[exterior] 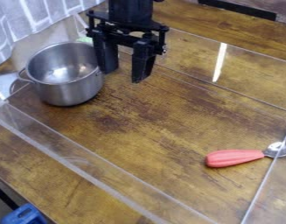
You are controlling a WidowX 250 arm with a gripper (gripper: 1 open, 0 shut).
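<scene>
My black gripper hangs at the top centre, just right of a steel pot, with its two dark fingers apart and nothing visible between them. The pot stands upright at the upper left of the wooden counter. A spoon or similar utensil with a red handle lies at the lower right, its metal end pointing right.
The wooden counter is clear in the middle and at the back right. Clear transparent edges run along its left and right. A blue object sits at the bottom left corner, and a small green item is partly hidden behind the gripper.
</scene>
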